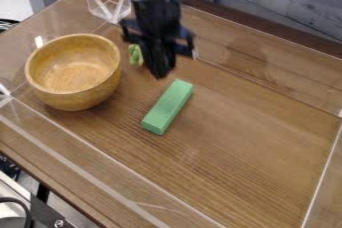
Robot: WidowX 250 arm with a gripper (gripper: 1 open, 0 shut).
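Observation:
A green rectangular block (168, 106) lies on the wooden table, right of a round tan wooden bowl (72, 69). The black robot arm reaches down from the top centre to above and behind the block, with the gripper (155, 50) apart from it and blurred. Its finger state is unclear. A small green object (136, 54) shows just left of the gripper.
A clear plastic item (107, 2) stands at the back left. The right half and front of the table (254, 142) are bare. Cables and a black object lie off the table's left edge.

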